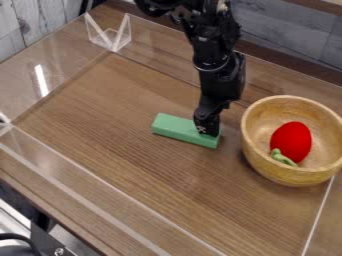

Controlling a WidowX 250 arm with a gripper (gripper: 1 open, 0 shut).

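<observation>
A green rectangular bar (181, 129) lies flat on the wooden table, left of the wooden bowl. The black gripper (209, 119) reaches down from the top centre to the right end of the bar, its tips at or just above it. Whether it is shut on the bar is hard to tell.
A wooden bowl (278, 173) at the right holds a red object (293, 141) and a small green item. A clear plastic holder (112, 32) stands at the back left. The table (107, 190) is clear at left and front.
</observation>
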